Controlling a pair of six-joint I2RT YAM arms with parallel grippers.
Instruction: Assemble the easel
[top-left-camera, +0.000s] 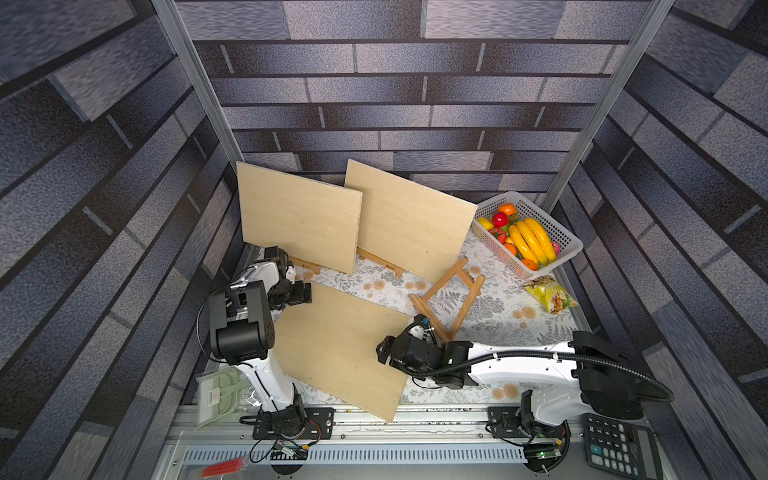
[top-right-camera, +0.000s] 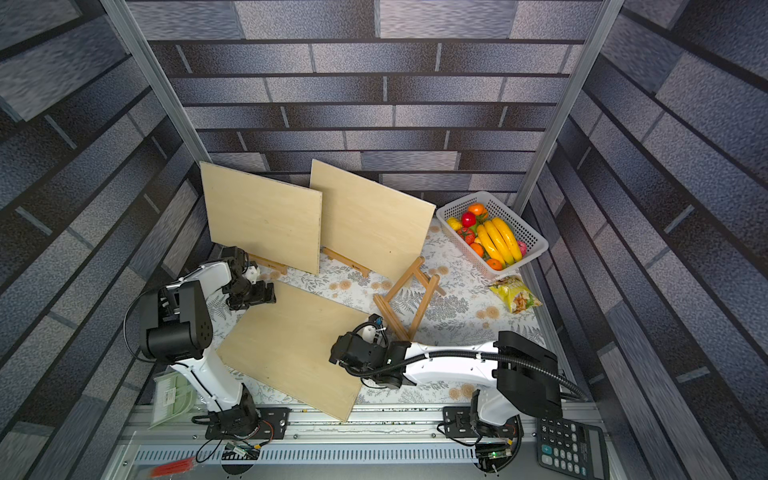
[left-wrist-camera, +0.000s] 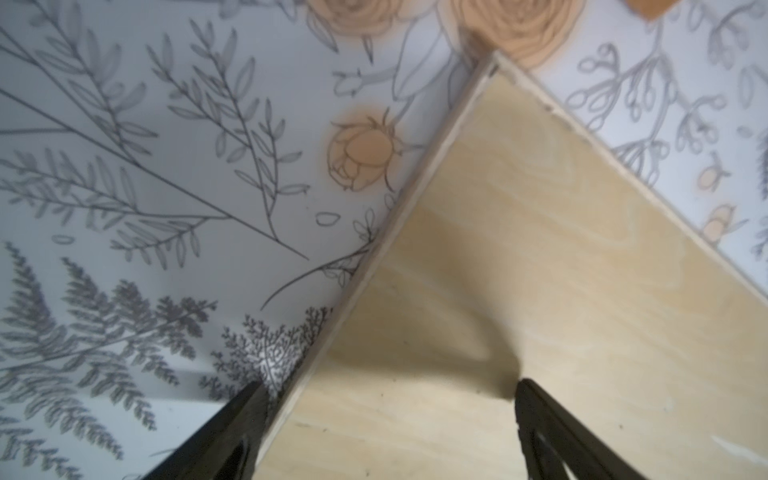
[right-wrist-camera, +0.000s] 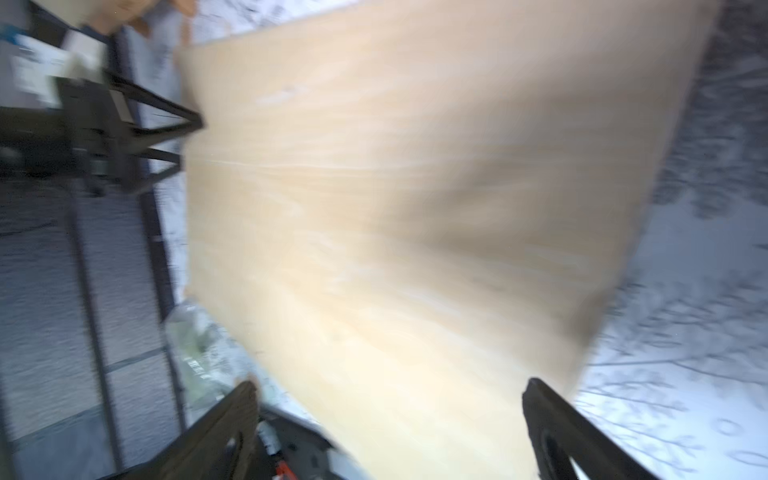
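A bare plywood board (top-left-camera: 340, 344) lies over the front middle of the table. My left gripper stands open over the board's back left corner. In the left wrist view, one of its fingers (left-wrist-camera: 228, 436) shows beside the board's edge, the other over its face. On the right side my right gripper is also open, with the board's narrowing end in view between its fingers; whether they touch it, I cannot tell. An empty wooden easel (top-left-camera: 470, 300) stands right of the board. Two more boards (top-left-camera: 300, 212) (top-left-camera: 416, 216) lean upright at the back on wooden supports.
A grey basket (top-left-camera: 565, 248) of fruit is at the back right, with a yellow snack bag (top-left-camera: 550, 294) in front of it. Green containers (top-left-camera: 220, 394) sit at the front left. Patterned cloth is clear right of the easel.
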